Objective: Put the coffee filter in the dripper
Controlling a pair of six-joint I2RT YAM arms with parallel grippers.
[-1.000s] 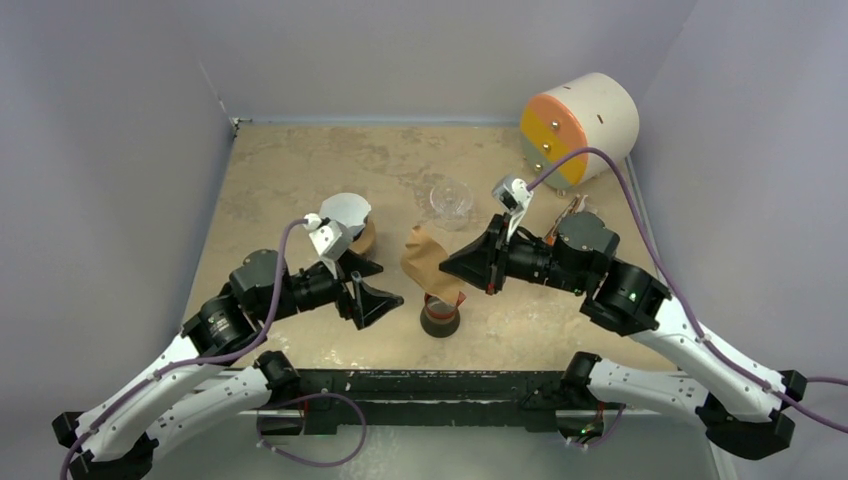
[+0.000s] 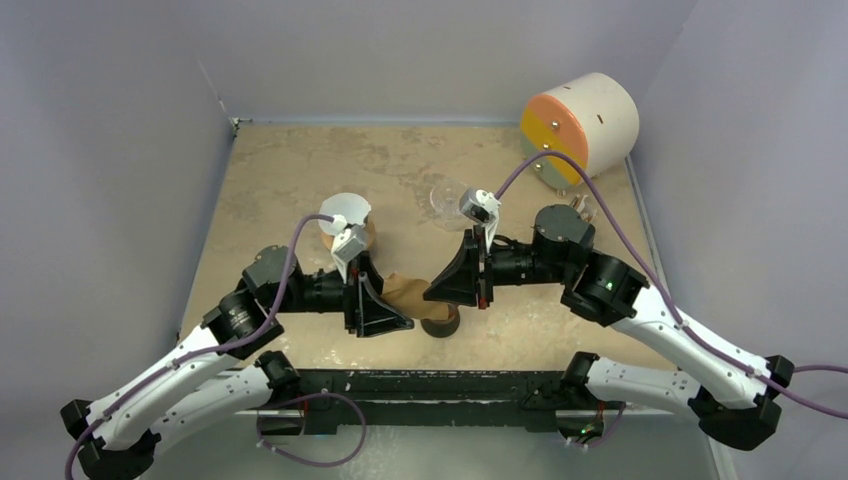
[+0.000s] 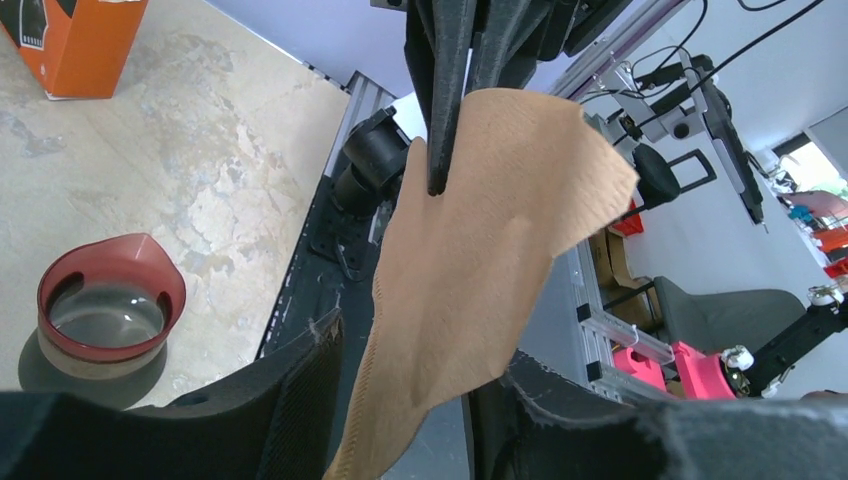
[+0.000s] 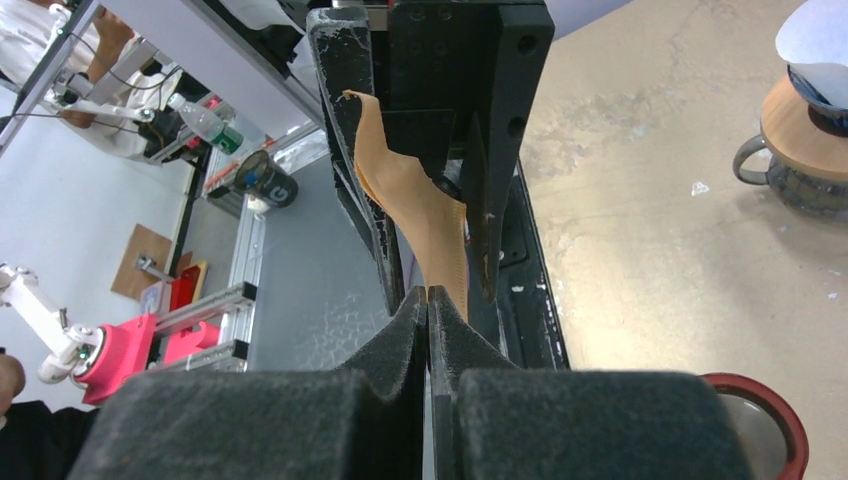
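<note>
A brown paper coffee filter (image 2: 404, 292) is held in the air, its edge pinched in my right gripper (image 2: 427, 297), which is shut on it. Opposite, my left gripper (image 2: 397, 306) stands part open. The free end of the filter (image 4: 405, 195) reaches into the gap between the left fingers, and neither finger clamps it. The left wrist view shows the filter (image 3: 480, 250) slightly curved, hanging from the right fingers (image 3: 447, 100). The white dripper (image 2: 345, 207) sits at the back left on a glass server with a wooden collar (image 4: 800, 130).
A red-rimmed cup (image 3: 110, 300) stands on the table below the filter. Farther back is a clear glass (image 2: 446, 196). An orange box (image 3: 85, 45) shows in the left wrist view. A round drawer unit (image 2: 590, 120) occupies the back right corner. The back middle is bare.
The right gripper has come left and lower with the filter, turning it more level. The left gripper has moved slightly right, and the filter's free end now lies between its fingers.
</note>
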